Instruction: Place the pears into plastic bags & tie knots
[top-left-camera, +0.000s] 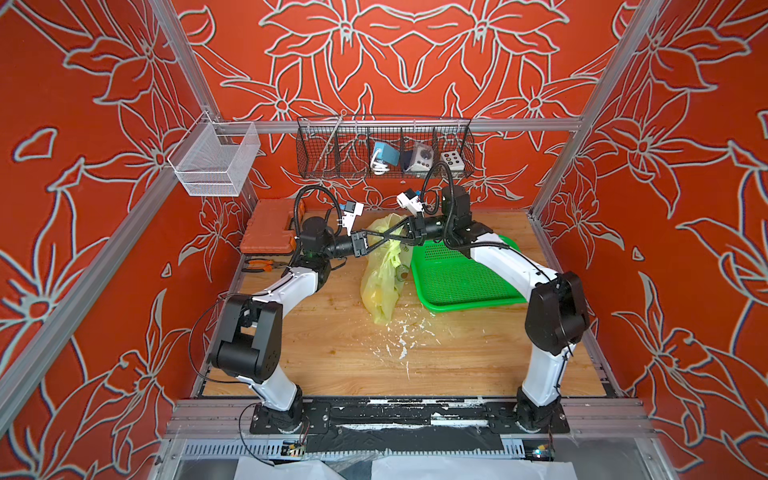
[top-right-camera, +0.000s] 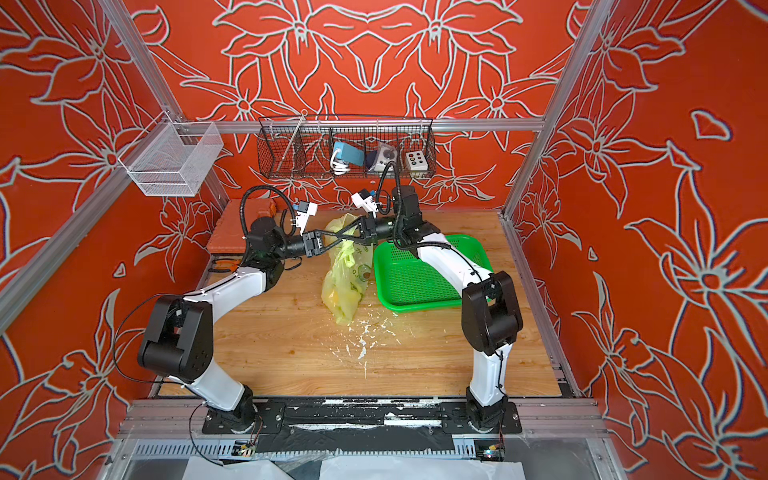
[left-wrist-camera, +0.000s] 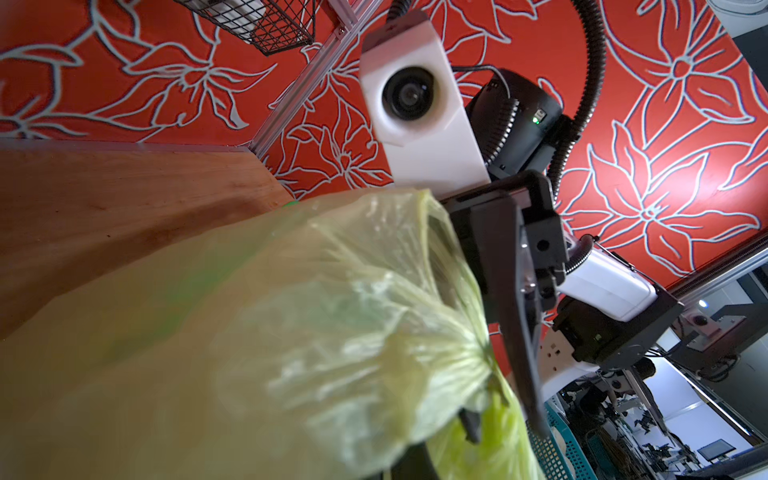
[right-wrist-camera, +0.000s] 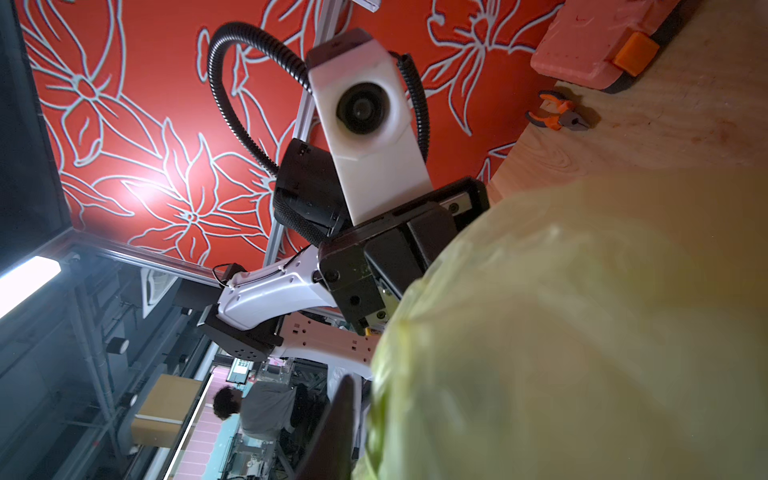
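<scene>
A thin yellow plastic bag (top-left-camera: 382, 289) stands on the table at centre, left of the green basket. A rounded orange-yellow bulge shows through its lower part; what is inside cannot be told clearly. Its top is gathered into creases, seen in the left wrist view. My left gripper (top-left-camera: 387, 237) reaches across the bag's upper part and is shut; film bunches round its fingertips, but whether any is pinched is hidden. From the right, my right gripper (top-left-camera: 406, 233) meets it there, the fingers overlapping. Film hides much of the right fingers, so their opening is unclear.
A green basket (top-left-camera: 434, 307) lies under the right forearm. White scraps (top-left-camera: 400, 340) litter the table in front of the bag. Back left are a red case (top-left-camera: 268, 226) and orange pliers (right-wrist-camera: 552, 112). A wire rack (top-left-camera: 320, 152) hangs behind. The front table is clear except for white scraps.
</scene>
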